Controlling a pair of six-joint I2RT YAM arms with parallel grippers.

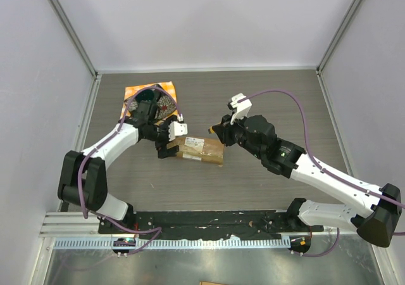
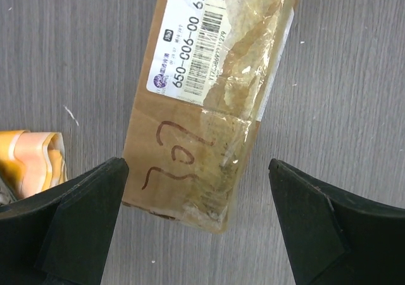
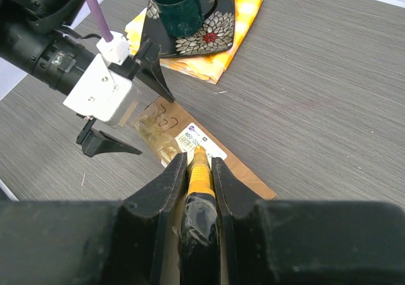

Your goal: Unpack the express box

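A brown cardboard box (image 1: 205, 150) with clear tape and a white label (image 2: 192, 41) lies flat on the table. My left gripper stands open, its fingers (image 2: 76, 225) on either side of the box's left end; whether they touch it cannot be told. Up and to the right of the box, my right gripper is shut on a yellow and black cutter (image 3: 200, 177), which points away from the wrist. In the right wrist view, part of the box (image 3: 243, 174) is hidden behind that gripper.
A dark green mug (image 3: 179, 9) and a dark floral plate (image 3: 166, 42) rest on an orange and white checked cloth (image 3: 247, 3) behind the left arm. Right of the box, the table (image 1: 278, 95) is clear.
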